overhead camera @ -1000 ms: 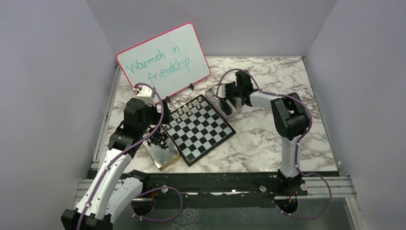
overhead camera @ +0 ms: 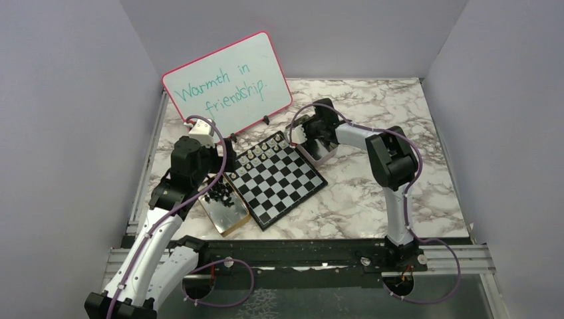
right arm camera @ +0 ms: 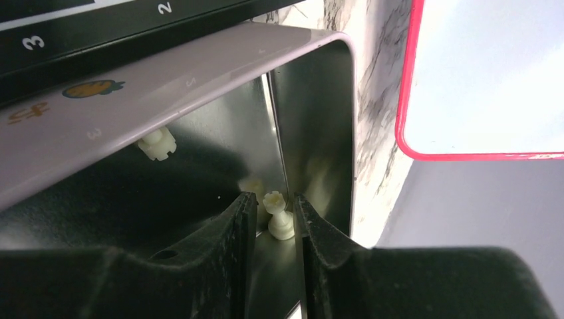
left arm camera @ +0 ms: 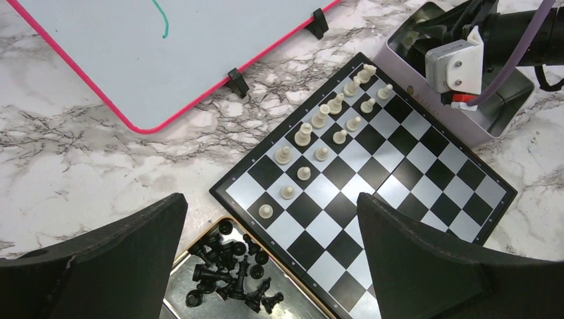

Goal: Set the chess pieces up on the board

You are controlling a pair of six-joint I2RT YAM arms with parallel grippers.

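The chessboard (left arm camera: 406, 166) has white pieces (left arm camera: 320, 119) standing in two rows along its upper-left side. Beside it, a tray (left arm camera: 199, 306) holds a heap of black pieces (left arm camera: 239, 272). My right gripper is down in the lilac metal box (right arm camera: 100, 193), part open, its fingertips on either side of a white piece (right arm camera: 281, 224) lying near the box's corner; whether it touches is unclear. Another white piece (right arm camera: 157, 143) is at the box wall. My left gripper stands open above the board's left side and the tray, nothing between its fingers.
A whiteboard (overhead camera: 226, 80) with green writing stands behind the board on black clips. The marble table (overhead camera: 366, 206) is clear to the right and front of the box.
My right arm and gripper have shifted left over the box, toward the chessboard side. The left arm and the board look unchanged.
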